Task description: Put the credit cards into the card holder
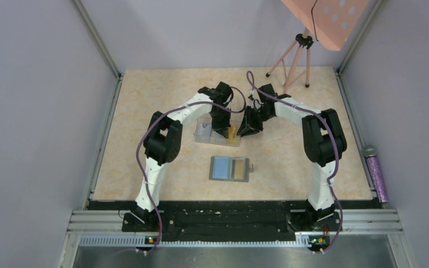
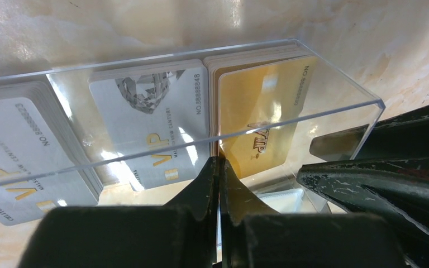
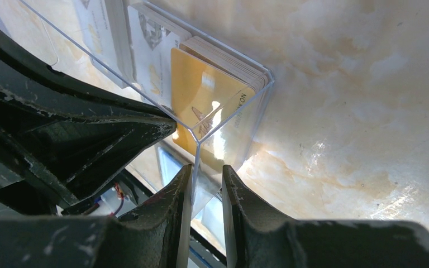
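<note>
A clear open box (image 1: 201, 138) holds stacks of cards side by side. In the left wrist view the top gold card (image 2: 290, 89) lies a little askew on its stack, beside a stack of white cards (image 2: 170, 120). My left gripper is shut with its tips at the gold card's left edge; nothing shows between them. At the box's right end, my right gripper is shut on the clear box's corner wall. The grey card holder (image 1: 230, 179) lies nearer the front, with a blue panel and a tan panel.
Another stack of white cards (image 2: 11, 145) fills the box's left part. A pink tripod (image 1: 301, 53) stands at the back right, and a purple cylinder (image 1: 375, 176) leans at the right edge. The table's left side is clear.
</note>
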